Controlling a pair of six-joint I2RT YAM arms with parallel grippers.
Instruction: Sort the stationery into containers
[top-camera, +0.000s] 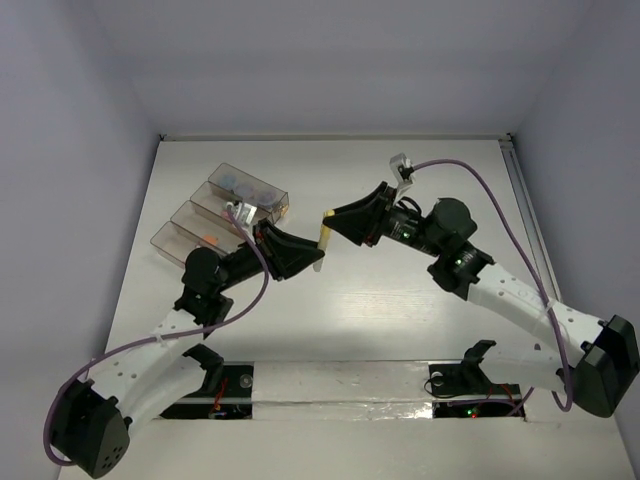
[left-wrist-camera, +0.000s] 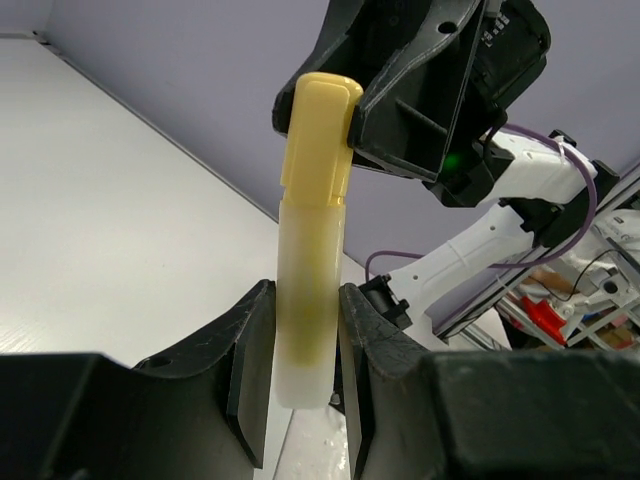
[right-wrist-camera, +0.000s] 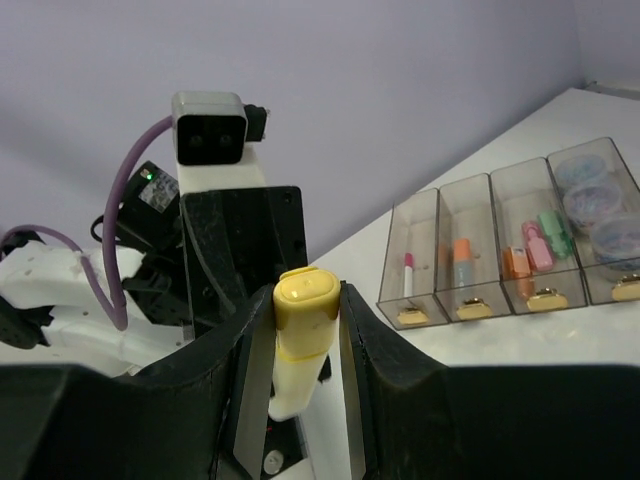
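A marker with a yellow cap and a whitish translucent body (left-wrist-camera: 309, 290) stands nearly upright between the two grippers above the table. My right gripper (top-camera: 329, 221) is shut on its yellow end (right-wrist-camera: 306, 292). My left gripper (top-camera: 319, 261) has its fingers (left-wrist-camera: 255, 350) on either side of the lower white part, very close to it; whether they press on it cannot be told. The clear compartment box (top-camera: 172, 222) lies on the table's left side, partly behind the left arm. Its compartments, seen in the right wrist view, hold several items, including an orange-capped piece (right-wrist-camera: 462, 262).
One compartment has pink (right-wrist-camera: 537, 246) and green (right-wrist-camera: 555, 233) pieces; another holds round clear containers (right-wrist-camera: 593, 202). A slim white stick (right-wrist-camera: 408, 275) lies in the end compartment. The table's middle and right (top-camera: 400, 300) are bare.
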